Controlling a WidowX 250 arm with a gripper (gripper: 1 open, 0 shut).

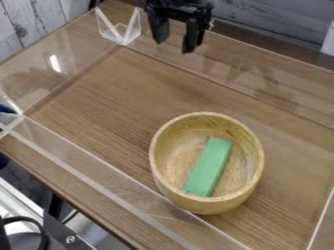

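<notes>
A wooden bowl (170,161) stands in the lower right of the tray, with a green rectangular block (208,167) lying inside it. My gripper (177,39) hangs at the top centre, above the far part of the tray and well away from the bowl. It is dark and small in the view, and I cannot tell whether it is open or shut.
The wooden tray floor (98,107) is mostly clear, with transparent walls along its edges. A white angular piece (120,29) is at the far left corner. Dark cables lie outside at the lower left.
</notes>
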